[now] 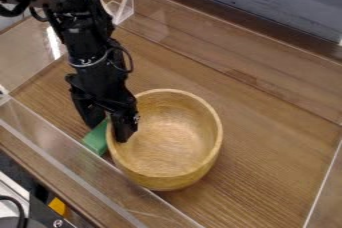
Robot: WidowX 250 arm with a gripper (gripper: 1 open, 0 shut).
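Note:
My black gripper [104, 122] reaches down from the upper left to the left rim of a large tan wooden bowl [171, 147]. Its fingers straddle or rest at that rim; whether they close on it is hard to tell. A green block [94, 138] lies on the table just left of the bowl, beside the lowest finger, partly hidden by it.
The wooden table [254, 92] is clear to the right and behind the bowl. Clear panels line the left and front edges. A pale wall [241, 2] stands at the back.

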